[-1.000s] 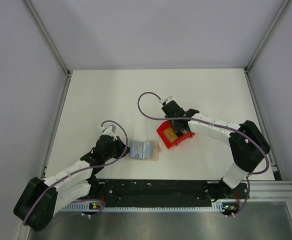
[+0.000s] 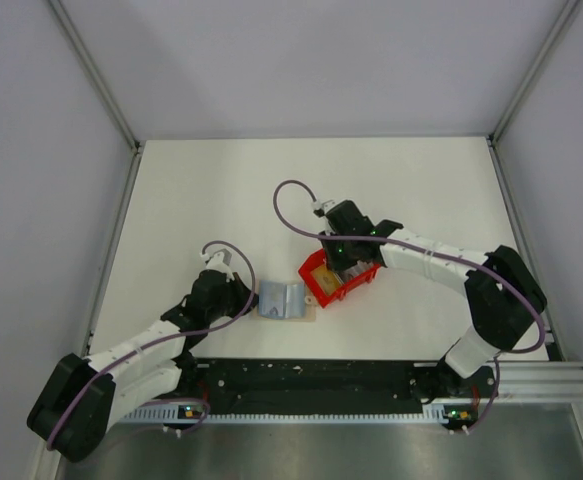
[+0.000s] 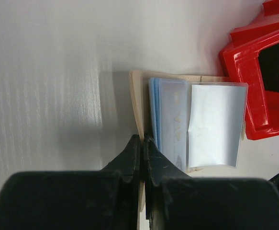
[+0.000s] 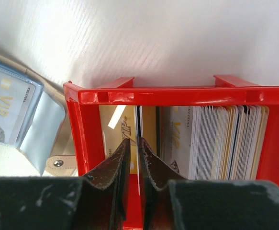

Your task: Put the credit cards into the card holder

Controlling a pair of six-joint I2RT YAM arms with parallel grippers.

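Note:
The tan card holder (image 2: 313,312) lies open on the table, its clear sleeves (image 3: 216,124) facing up and a blue-edged VIP card stack (image 4: 10,103) on its left side. My left gripper is shut on the holder's thin tan left edge. To the right, a red box (image 4: 177,97) holds several cards on edge (image 4: 220,139) and a gold card (image 4: 117,129) leaning in its left part. Above the box, my right gripper is slightly open. A thin dark-and-white card edge (image 4: 138,120) runs down by its right fingertip; whether it lies between the fingers is unclear.
In the left wrist view the red box's corner (image 3: 235,60) comes right up against the holder's right side. White table (image 2: 211,190) lies clear behind and to the left. The right arm (image 2: 441,260) reaches in over the box from the right.
The red box has shifted left and slightly toward the front, closer to the holder, and my right gripper has moved left with it. The left arm and the holder look still.

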